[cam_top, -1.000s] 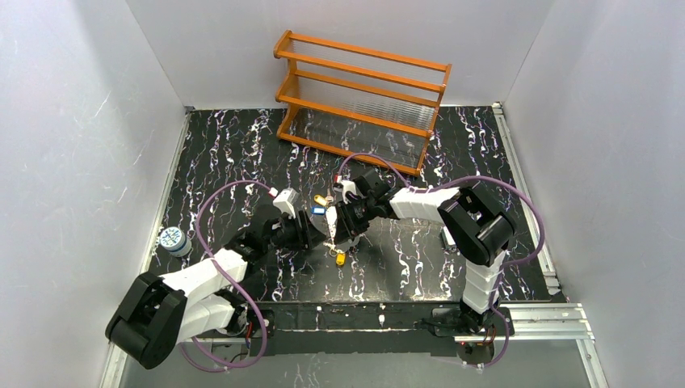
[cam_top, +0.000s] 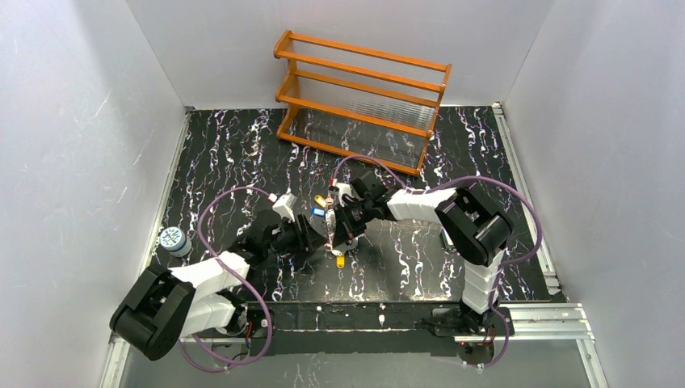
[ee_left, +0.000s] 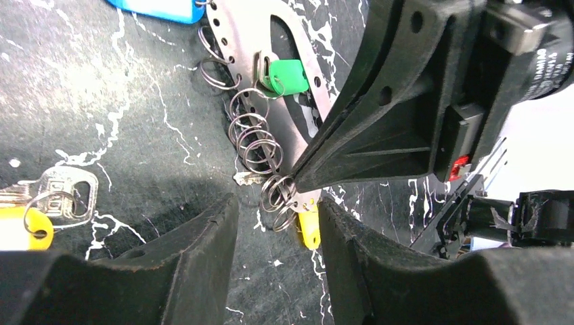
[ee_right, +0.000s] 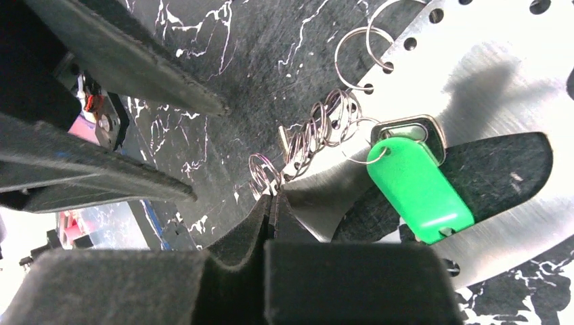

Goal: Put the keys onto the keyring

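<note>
A flat silver metal holder (ee_left: 237, 30) with holes along its edge lies on the table, several thin wire rings (ee_left: 256, 145) threaded along that edge. A green-tagged key (ee_right: 420, 193) lies on the holder, its tag over a cut-out. My right gripper is shut at the holder's narrow end, its tips on a small wire ring (ee_right: 260, 169) there; the exact grip is partly hidden. My left gripper stands open, with the rings at that end showing between its fingers in its wrist view. A yellow tag (ee_left: 310, 229) pokes out just beyond them.
Another yellow-tagged key (ee_left: 24, 229) and a blue tag (ee_left: 162, 8) lie beside the holder. Behind stands a wooden rack (cam_top: 363, 93); a round white-lidded container (cam_top: 174, 240) is at the far left. The table's right part has free room.
My right gripper's fingers have drawn together at the holder's end. My left arm has shifted slightly to the right and forward toward the right gripper. The rack and container have not moved.
</note>
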